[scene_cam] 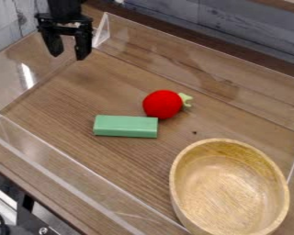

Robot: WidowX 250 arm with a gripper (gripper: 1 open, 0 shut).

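A black gripper [65, 44] hangs at the top left over the wooden table, its two fingers pointing down and apart, with no object visible between them. To the right of centre lies a red round object [163, 104] with a small pale green part at its right. Below it lies a green rectangular block [125, 126]. A large pale wooden bowl [228, 187] stands at the bottom right.
The wooden table [63, 156] is clear on the left and across the upper middle. A dark edge runs along its top right, and cables show at the bottom left corner.
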